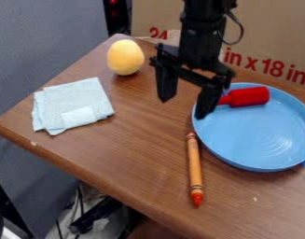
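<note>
The black gripper (pixel 185 92) hangs over the middle of the wooden table, open, its right finger beside the rim of the blue plate (pixel 255 140) and nothing visible between the fingers. A red cylindrical object (pixel 247 95) lies on the plate's upper part, partly behind the right finger. An orange crayon (pixel 195 170) lies left of the plate, below the gripper. A folded pale cloth (pixel 71 105) lies at the left, and a yellow rounded object (pixel 125 57) sits at the back left.
The table (pixel 123 159) is bare in the centre left and front. A cardboard box (pixel 273 37) with red lettering stands behind. The table's left edge drops to a grey floor area with cables below.
</note>
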